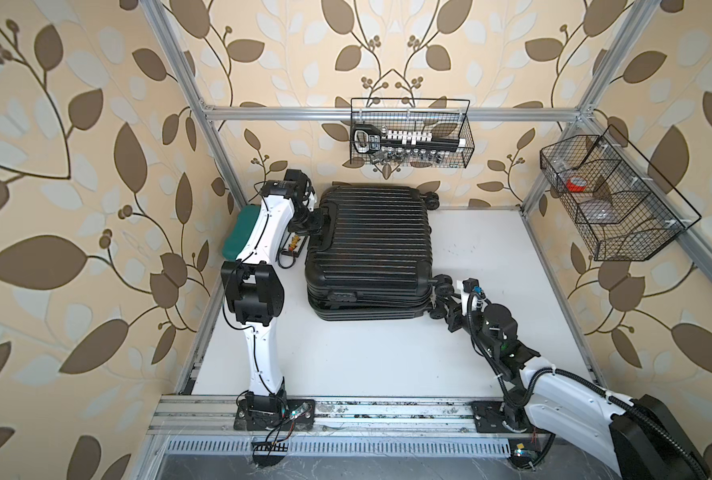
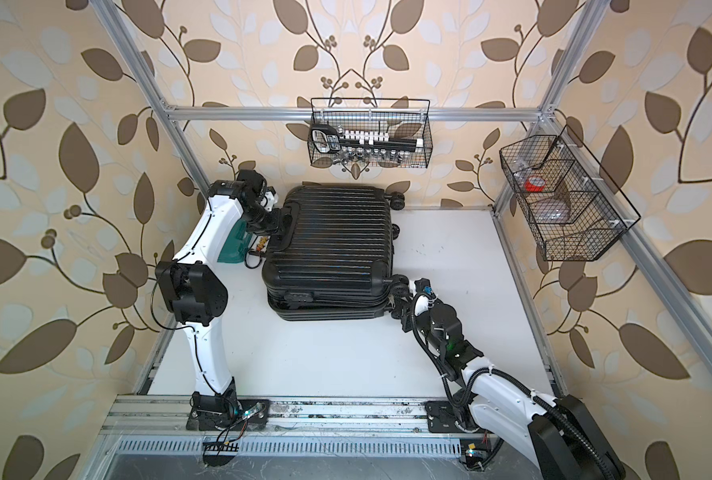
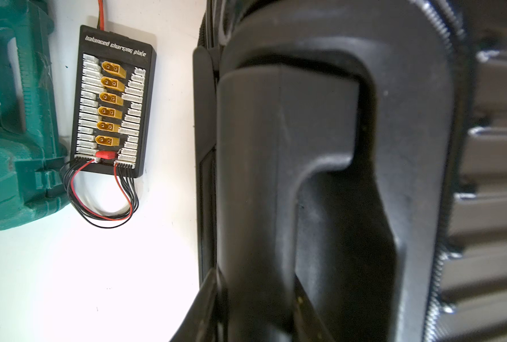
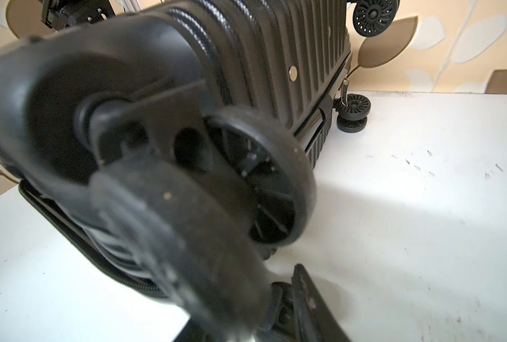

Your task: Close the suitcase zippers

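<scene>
The black ribbed suitcase (image 1: 376, 248) lies flat on the table. Its side handle (image 3: 256, 188) runs down the left wrist view, and my left gripper is shut on it, one finger on each side. At the near right corner, my right gripper (image 1: 447, 308) is beside the suitcase wheels. In the right wrist view a large caster wheel (image 4: 179, 239) fills the foreground and partly covers the right gripper's fingers (image 4: 313, 307), which stand apart. Below the corner shows a stretch of zipper edge (image 4: 102, 265). I cannot make out any zipper pull.
A green case (image 3: 14, 125) and a charging plate with wires (image 3: 111, 102) lie left of the suitcase. Wire baskets hang on the back (image 1: 410, 132) and right (image 1: 620, 192) walls. Bare table (image 1: 492, 248) lies to the right and in front.
</scene>
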